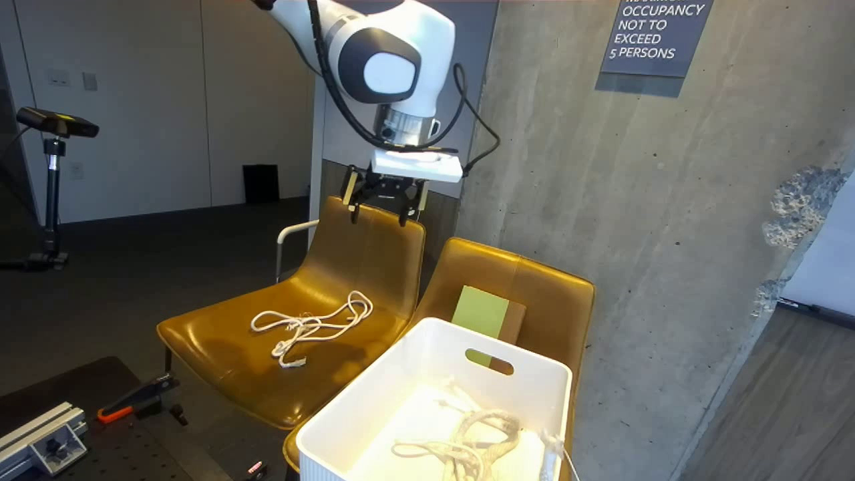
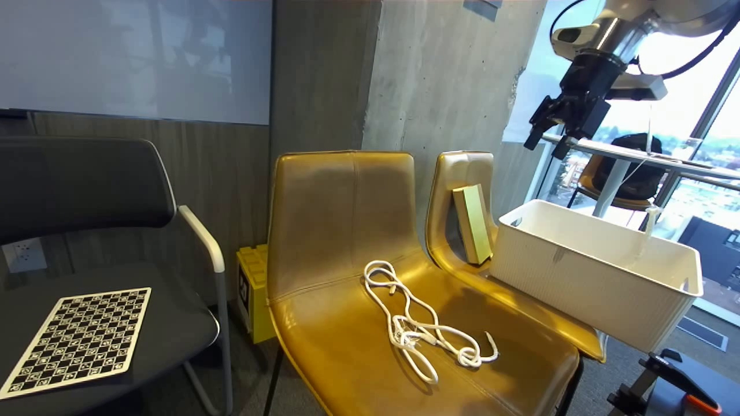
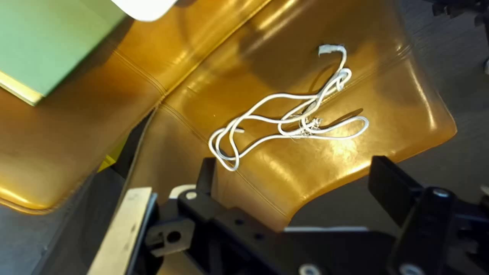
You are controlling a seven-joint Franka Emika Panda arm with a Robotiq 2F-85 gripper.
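A white rope [image 1: 310, 325] lies in loose loops on the seat of the left brown chair [image 1: 240, 353]; in the wrist view the same rope [image 3: 293, 120] shows a frayed bit in its middle. High above that chair's backrest, my gripper [image 1: 381, 215] stands open and empty. Its black fingers [image 3: 389, 190] spread wide in the wrist view, apart from the rope. On the neighbouring chair sits a white bin [image 2: 596, 270] with more pale rope [image 1: 473, 449] inside, one strand hanging over its right side.
A green and brown box [image 1: 485, 312] leans on the right chair's backrest, behind the bin. A dark chair [image 2: 83, 270] carries a checkered board [image 2: 80, 340]. The concrete wall [image 1: 657, 240] rises behind the right chair. Above the rope the air is clear.
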